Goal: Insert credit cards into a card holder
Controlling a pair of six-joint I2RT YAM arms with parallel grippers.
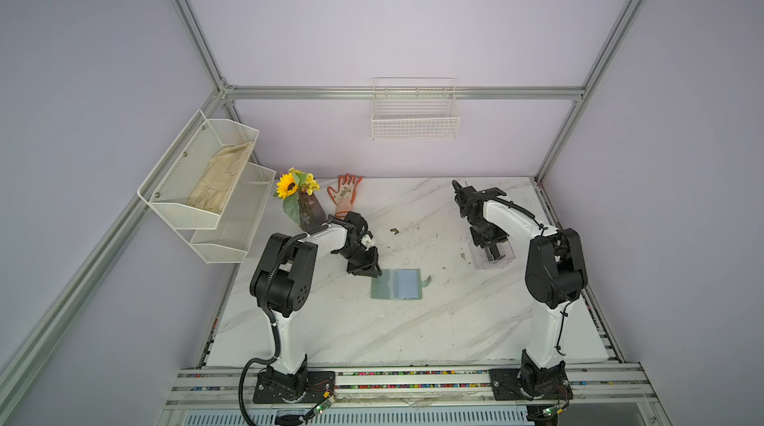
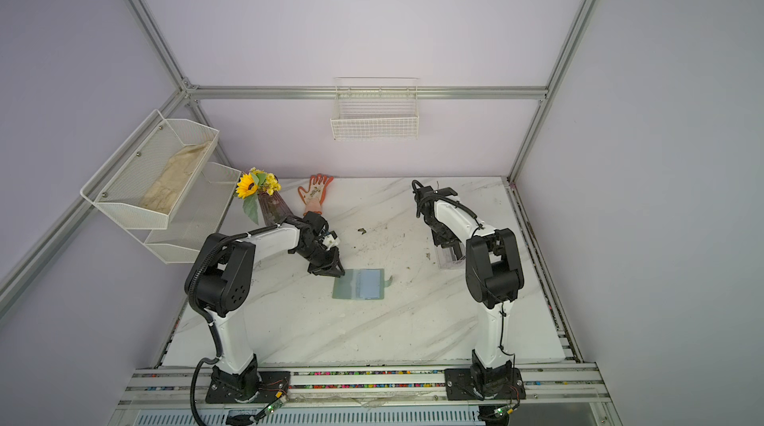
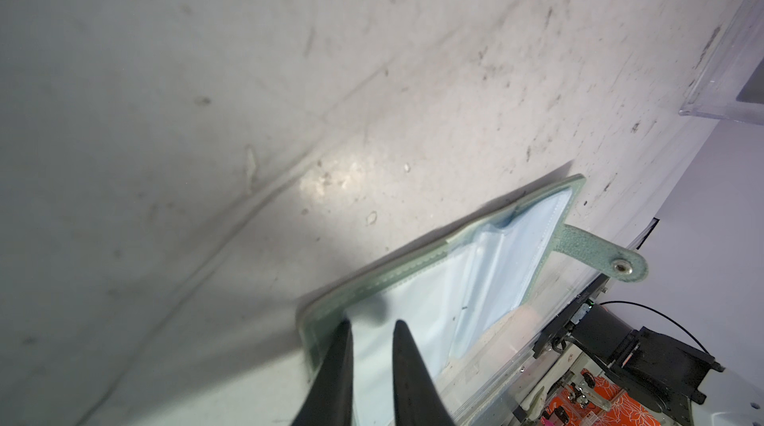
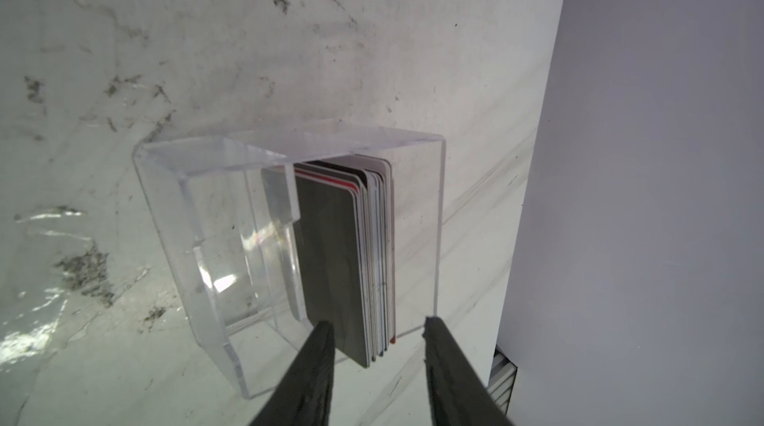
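A pale green card holder (image 1: 395, 284) lies open on the table, clear sleeves upward, its snap strap (image 3: 593, 251) pointing right. My left gripper is low at the holder's upper-left corner, fingers parted, with no card seen between them. A clear acrylic box (image 4: 414, 235) on the right holds a stack of cards (image 4: 330, 259) standing on edge in one compartment, dark card at the front of the stack. My right gripper hangs over this box, fingers parted and empty, near the lower end of the stack.
A vase of sunflowers (image 1: 310, 207) and an orange-trimmed glove (image 1: 343, 193) lie at the back left. Wire baskets (image 1: 415, 119) hang on the back and left walls. The middle and front of the table (image 1: 421, 330) are mostly clear.
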